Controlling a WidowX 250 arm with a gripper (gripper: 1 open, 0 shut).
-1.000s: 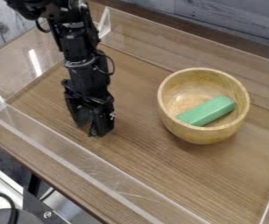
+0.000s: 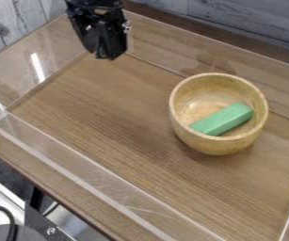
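My gripper (image 2: 103, 47) is at the upper left, a dark shape over the back of the wooden table (image 2: 96, 160); whether it is open or shut does not show clearly. A tan round bowl (image 2: 216, 141) stands on the right with a green block (image 2: 222, 120) lying inside it.
The middle and front of the table are clear. Cables (image 2: 1, 222) show at the lower left corner. A wooden edge runs along the back right.
My gripper has moved up and away, from low over the middle of the table to the back left. The bowl and green block look unmoved.
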